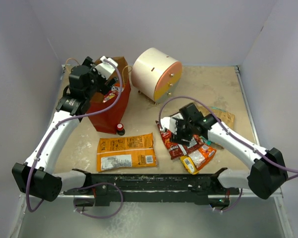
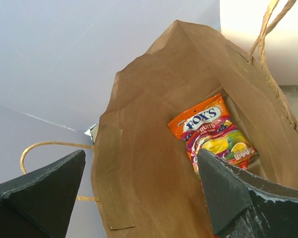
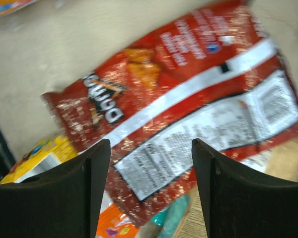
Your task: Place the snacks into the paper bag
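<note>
The red paper bag [image 1: 104, 114] stands at the left with my left gripper [image 1: 104, 82] over its opening; in the left wrist view that gripper is open, empty, above a Fox's candy pack [image 2: 211, 129] inside the bag. At the right, my right gripper [image 1: 179, 129] hovers over a red snack bag [image 3: 179, 79], its fingers apart with nothing clearly held between them. An orange-yellow pack [image 1: 196, 161] and brownish packs [image 1: 223, 119] lie under and beside the red one. A large orange pack [image 1: 124, 151] lies flat at front centre.
A white drum-shaped container [image 1: 149, 74] stands at the back centre, beside the paper bag. A small dark bottle [image 1: 120, 129] stands by the bag's front. The table between bag and snacks is clear.
</note>
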